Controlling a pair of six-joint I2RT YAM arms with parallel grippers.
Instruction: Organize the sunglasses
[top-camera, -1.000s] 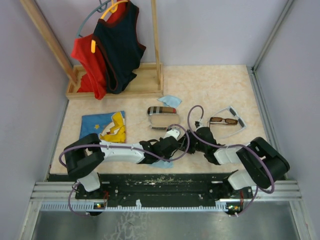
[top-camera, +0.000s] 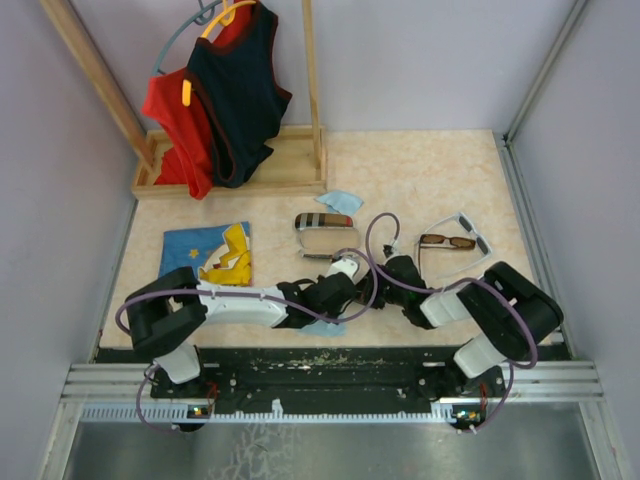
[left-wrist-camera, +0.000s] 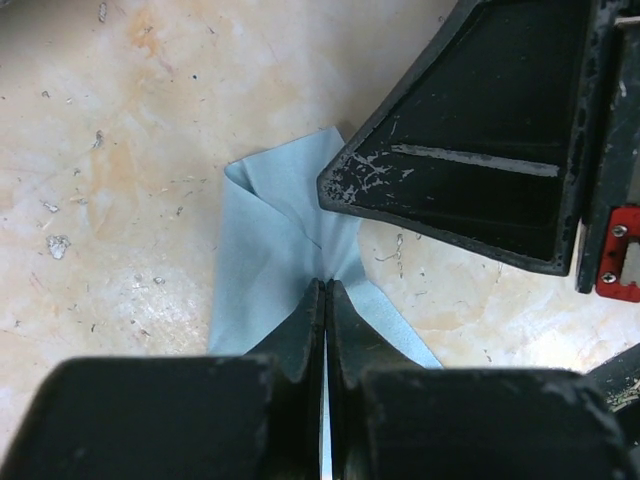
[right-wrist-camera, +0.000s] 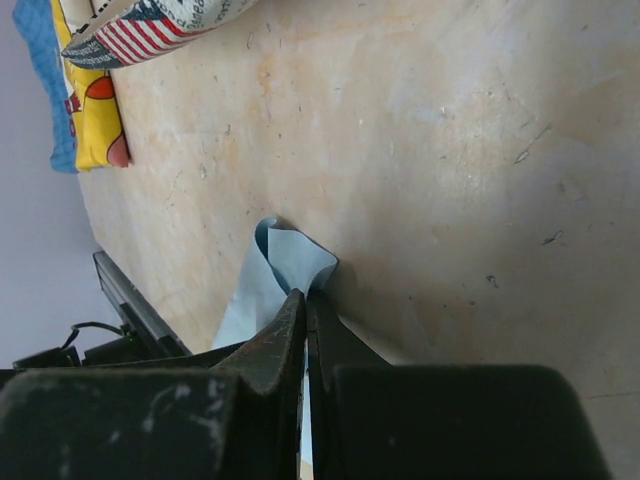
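A light blue cloth (left-wrist-camera: 260, 250) lies folded on the table near the front centre, under both grippers. My left gripper is shut on it, its fingertips at a crease. My right gripper is shut, its tips at the folded upper corner of the same cloth (right-wrist-camera: 285, 260); no fabric is between them. In the top view, brown sunglasses (top-camera: 447, 241) lie at the right beside a white frame-like item (top-camera: 465, 225). An open striped case (top-camera: 324, 219) lies behind the grippers.
A second blue cloth (top-camera: 340, 202) lies behind the case. Yellow and blue fabrics (top-camera: 190, 248) lie at the left. A wooden rack (top-camera: 312, 80) with hanging vests stands at the back left. The back right of the table is clear.
My right arm has shifted slightly leftward and down toward the cloth and the left gripper. There, my right gripper closed at the cloth's folded upper corner but caught none of the fabric. The left arm shows no visible movement.
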